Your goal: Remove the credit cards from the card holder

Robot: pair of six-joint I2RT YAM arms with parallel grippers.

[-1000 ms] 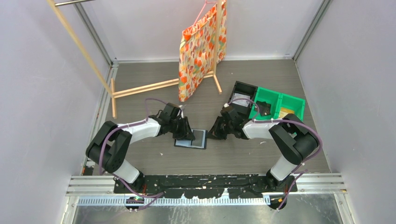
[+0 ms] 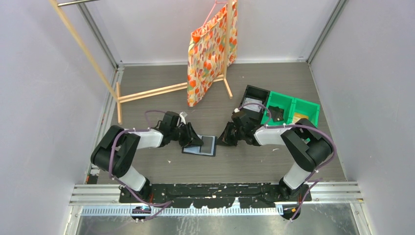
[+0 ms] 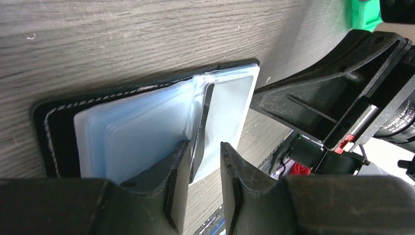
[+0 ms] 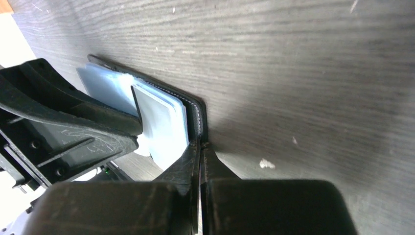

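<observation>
The black stitched card holder (image 2: 207, 152) lies open on the table, with pale blue plastic sleeves (image 3: 132, 127) and a clear card slot (image 3: 230, 103) showing a dark strip. My left gripper stands open over the sleeves, its fingertips at that strip's edge. My right gripper is shut at the holder's right edge, its tips on the stitched border; whether that border is between the fingers is hard to tell.
A black bin (image 2: 255, 90) and green bins (image 2: 306, 105) stand at the back right. A wooden rack (image 2: 151, 93) with a patterned cloth (image 2: 208, 54) is behind. The table's front is clear.
My left arm has shifted slightly, its wrist turning and lowering a little over the card holder. The right arm looks unmoved.
</observation>
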